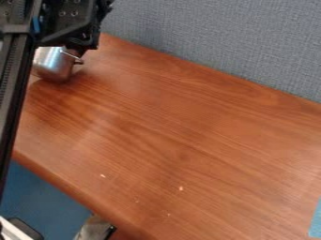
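Observation:
A shiny metal pot or cup (54, 64) with a small handle sits at the far left end of the wooden table, partly hidden behind the black robot arm. The dark gripper housing (69, 21) is directly above it at the top left. The fingertips are too hidden to tell whether they are open, shut or touching the pot.
The rest of the table top is clear apart from small white specks. A grey fabric partition (226, 37) runs along the back. A blue patch (314, 220) shows at the lower right edge, and blue floor lies below the front edge.

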